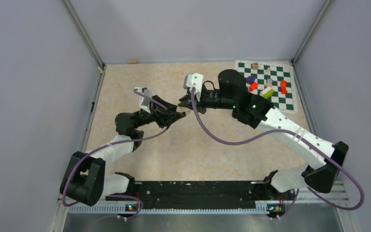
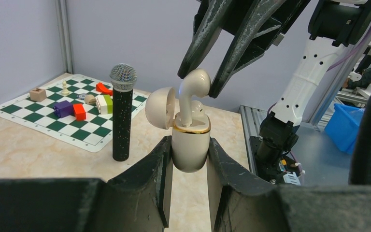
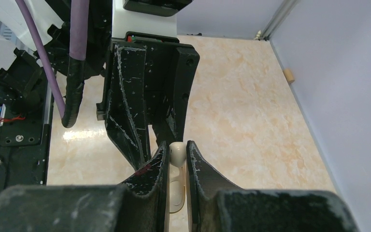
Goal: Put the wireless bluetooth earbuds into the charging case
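The white gold-rimmed charging case (image 2: 190, 147) is upright with its lid (image 2: 159, 108) open, my left gripper shut on its body. A white earbud (image 2: 196, 83) has its stem down in the case. My right gripper is at the earbud's head from above, its fingers either side and close to it; whether they touch it I cannot tell. A second earbud shows partly behind the first in the left wrist view. In the top view both grippers meet over the middle of the table.
A checkered board (image 1: 285, 101) with several small toys lies at the back right. A black microphone-like cylinder (image 2: 121, 121) shows behind the case in the left wrist view. The front middle of the table (image 1: 198, 159) is clear.
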